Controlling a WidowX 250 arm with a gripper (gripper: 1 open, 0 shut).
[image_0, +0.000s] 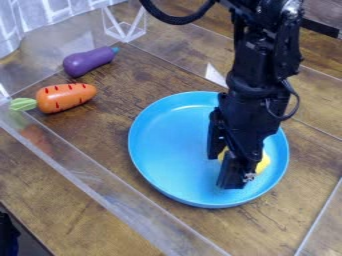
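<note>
The black gripper is low over the right half of a blue plate, its fingers coming down around a yellow object. The arm above it covers much of the plate's back right and most of the yellow object, so how firmly the fingers hold that object is hard to see.
An orange toy carrot and a purple toy eggplant lie on the wooden table at the upper left. A clear strip runs diagonally across the lower left. A small white patch shows behind the plate.
</note>
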